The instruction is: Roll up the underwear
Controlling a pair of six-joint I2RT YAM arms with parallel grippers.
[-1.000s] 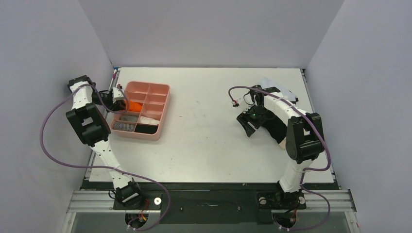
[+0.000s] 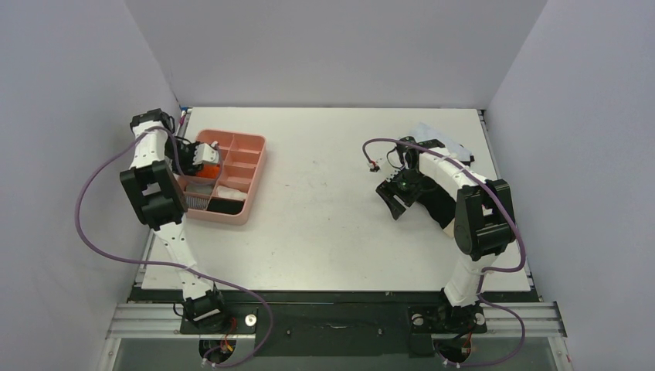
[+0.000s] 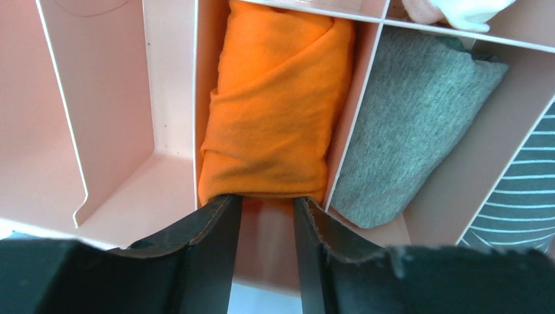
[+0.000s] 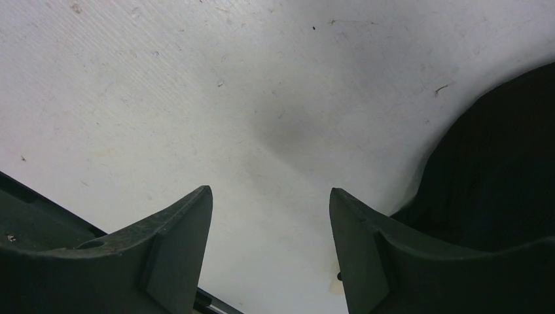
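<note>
Folded into a compartment of the pink divided box (image 2: 257, 176) lies the orange underwear (image 3: 278, 98), partly hidden by the left arm in the top view. My left gripper is over that compartment at the cloth's near edge. Its fingers (image 3: 222, 226) are part open, their tips at the orange fold; a grip on it does not show. On the right, my right gripper stands open above bare table with nothing between its fingers. Beside it in the right wrist view is a black cloth (image 4: 504, 163).
Neighbouring compartments hold a grey roll (image 3: 419, 124), a striped roll (image 3: 517, 190), a white one (image 2: 232, 193) and a black one (image 2: 225, 206). Several upper compartments are empty. A pale cloth (image 2: 444, 139) lies at the back right. The table's middle (image 2: 324, 201) is clear.
The box has shifted slightly left and turned a little. The right arm looks still.
</note>
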